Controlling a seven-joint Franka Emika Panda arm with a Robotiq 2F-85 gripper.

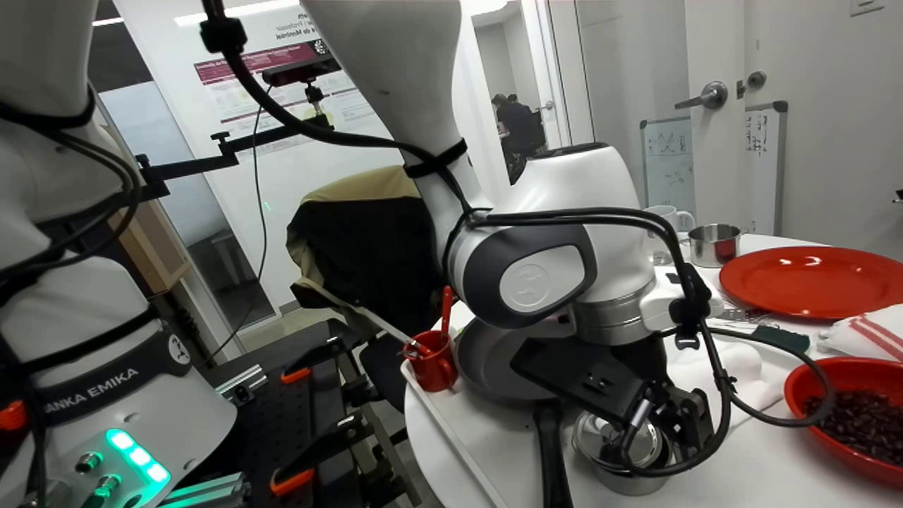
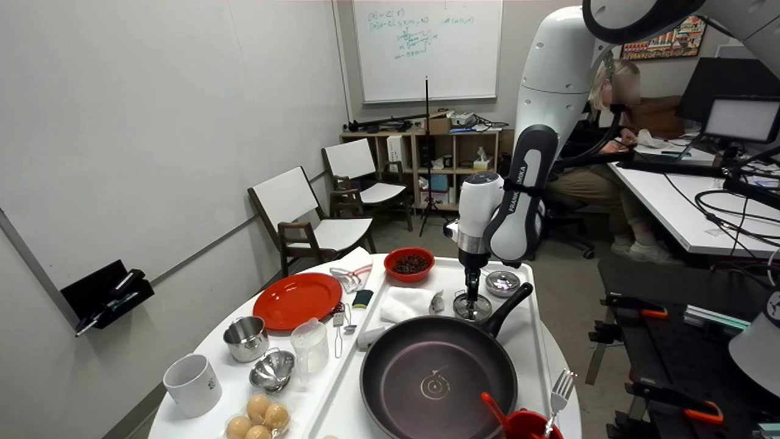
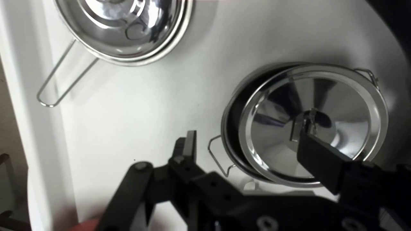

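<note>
In the wrist view my gripper is part open, its fingers apart. Beneath it is a metal pot (image 3: 231, 119) with wire side handles. A shiny lid (image 3: 269, 131) rests off-centre on that pot, leaving a dark crescent of the inside uncovered at the left. My right finger (image 3: 319, 154) overlaps the lid beside its small knob (image 3: 312, 115); the left finger (image 3: 189, 144) is past the pot's left edge. Nothing shows gripped. In the second exterior view the gripper (image 2: 471, 296) is low over the pot.
A second lidded pot (image 3: 119, 38) sits at the wrist view's top left. A black frying pan (image 2: 439, 377) lies close by, its handle (image 2: 509, 311) near both pots. A white cloth (image 2: 409, 303) and a red bowl of beans (image 2: 409, 264) are also near. The tray's rim (image 3: 42, 127) borders the area.
</note>
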